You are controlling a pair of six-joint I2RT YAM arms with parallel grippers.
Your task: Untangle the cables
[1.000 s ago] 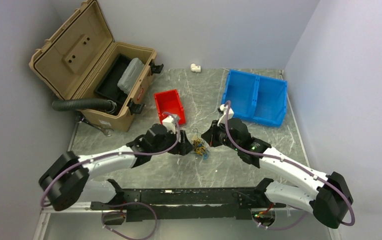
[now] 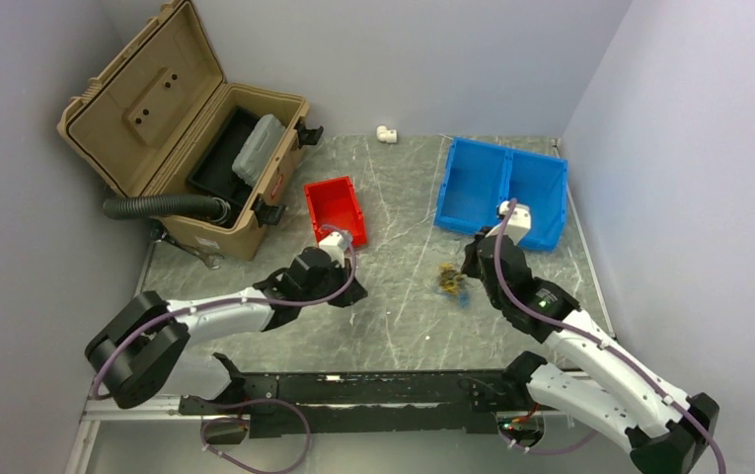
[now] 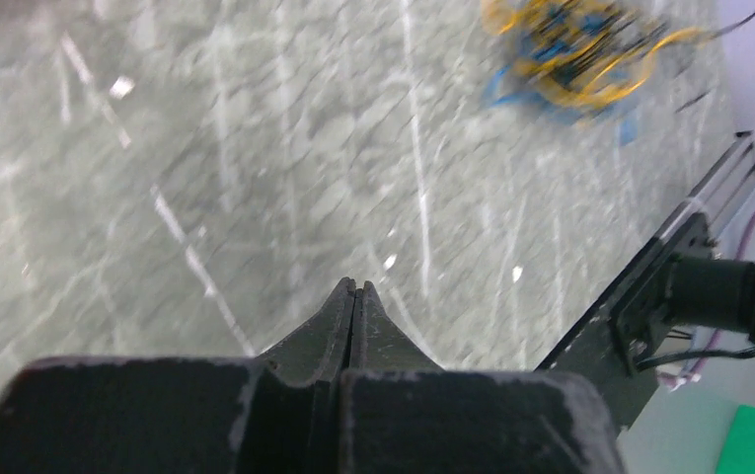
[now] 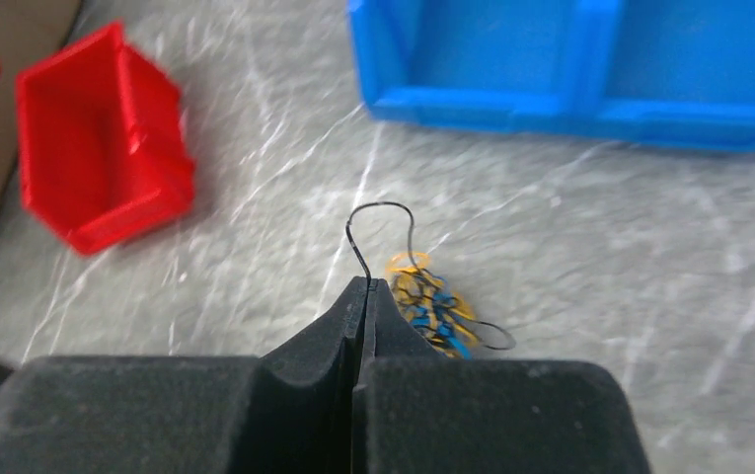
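A tangle of yellow, blue and black cables (image 2: 451,280) lies to the right of the table's middle, blurred in the top view. My right gripper is shut on a black cable (image 4: 383,203), which arches from its tips back to the tangle. In the left wrist view, the same bundle (image 3: 580,59) sits at the far upper right, well away from my left gripper. That gripper is shut, its fingertips meeting with nothing between them over bare table. Where the separate strands run inside the bundle cannot be made out.
A red bin (image 2: 335,209) stands behind my left gripper. At the back right is a blue two-part bin (image 2: 504,188), and an open tan case (image 2: 217,163) fills the back left. Bare grey table (image 2: 398,326) lies between the arms.
My left gripper has closed. Its fingers missed the tangle just in front of them and caught none of the cables. My right gripper moved right towards the blue bin, the black cable still in it, and the tangle shifted right too.
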